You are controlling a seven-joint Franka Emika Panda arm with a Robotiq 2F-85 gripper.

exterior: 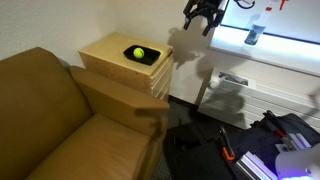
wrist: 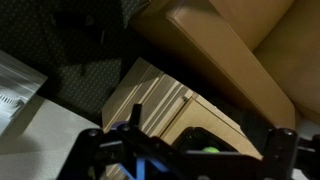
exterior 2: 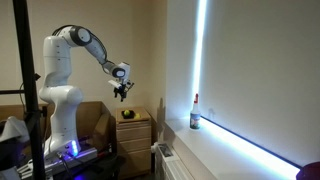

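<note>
My gripper (exterior: pixel 196 29) hangs in the air, to the right of the wooden cabinet (exterior: pixel 108 50) and higher than its top. Its two dark fingers (wrist: pixel 124 132) stand wide apart in the wrist view, and nothing shows held between them. On the cabinet top lies a black tray (exterior: pixel 150 58) with a bright green ball (exterior: pixel 139 52) in it. The wrist view catches only part of the tray (wrist: pixel 196 122) and a bit of the green ball (wrist: pixel 210 150), the rest being hidden behind the gripper.
A brown sofa (exterior: pixel 75 120) stands in front of the cabinet. On the windowsill (exterior 2: pixel 225 140) is a bottle (exterior 2: pixel 195 112) with a red top. A white radiator (exterior: pixel 245 100) runs below the sill. Air above the cabinet is clear.
</note>
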